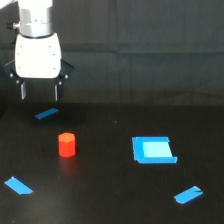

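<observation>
A red block (67,145) rests on the dark table, left of the middle. Up at the left, my gripper (40,92) hangs above and behind the block, clear of it. Its two dark fingers are spread wide, and nothing shows between them. To the right lies a light blue square (157,149) framed by blue tape (137,150), flat on the table with nothing on it.
Short strips of blue tape mark the table: a back left strip (47,114), a front left strip (18,186) and a front right strip (188,195). A dark curtain (140,60) closes off the back. Between block and square the table is bare.
</observation>
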